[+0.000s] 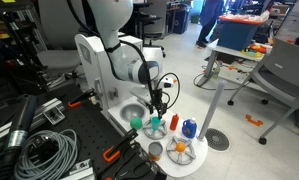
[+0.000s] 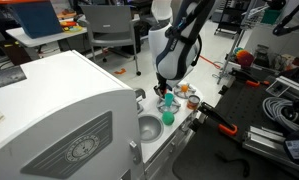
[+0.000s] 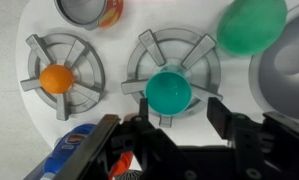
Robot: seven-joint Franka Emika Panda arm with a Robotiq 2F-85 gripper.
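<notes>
A teal-green cup (image 3: 169, 92) stands upright on a grey burner grate (image 3: 204, 50) in the wrist view. My gripper is over the cup's near side, its fingers apart, one on each side of the rim. The left finger looks close to the rim, while a wider gap shows on the right; contact cannot be made out. Exterior view 1 has the cup (image 1: 155, 123) just below the gripper (image 1: 157, 113), which partly blocks the view there.
Near the cup are a green ball-like object (image 3: 251, 25), a grey basin (image 3: 291, 60), a metal can (image 3: 84, 10) and an orange ball (image 3: 57, 79) on another grate. A blue object (image 1: 189, 129) and a red bottle (image 1: 174, 122) stand to the right.
</notes>
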